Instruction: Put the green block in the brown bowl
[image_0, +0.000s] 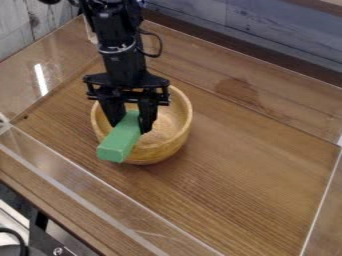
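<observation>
The green block (119, 141) is gripped at its upper end and slants down toward the camera. My gripper (130, 112) is shut on it, coming from above over the left part of the brown bowl (171, 145). In this view the block's lower end overlaps the bowl's near-left rim. How high it hangs above the bowl cannot be told. Bare inner wall shows on the bowl's right side; the arm and block hide part of its left side.
The wooden table (254, 170) is clear to the right and in front of the bowl. A grey wall (267, 35) runs along the back. Dark hardware (40, 235) with a cable lies at the lower left corner.
</observation>
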